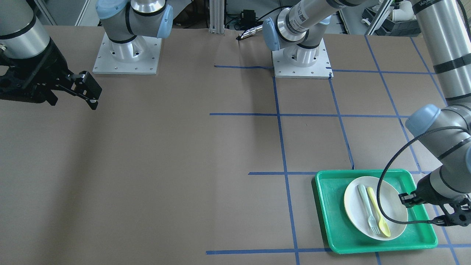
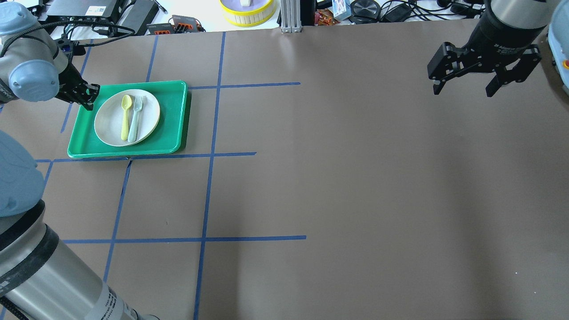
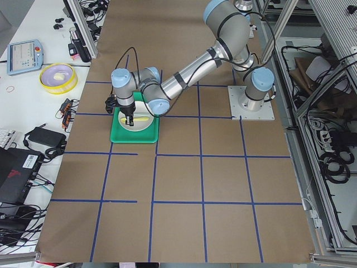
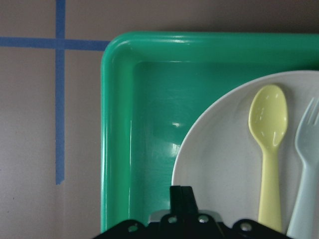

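Observation:
A green tray (image 1: pixel 326 207) at the lower right of the front view holds a white plate (image 1: pixel 355 209) with a pale blue fork (image 1: pixel 367 207) and a yellow spoon (image 1: pixel 382 221) side by side. My black gripper (image 2: pixel 90 98) is over the tray's rim, to the side of the plate in the top view. In the left wrist view its dark tip (image 4: pixel 182 199) shows at the bottom edge beside the plate's rim, left of the spoon; I cannot tell whether the gripper is open or shut.
Other arms stand at the table's edges, one black end (image 2: pixel 482 64) at the top right of the top view. The middle of the brown table (image 1: pixel 185 163) is clear, marked with blue tape.

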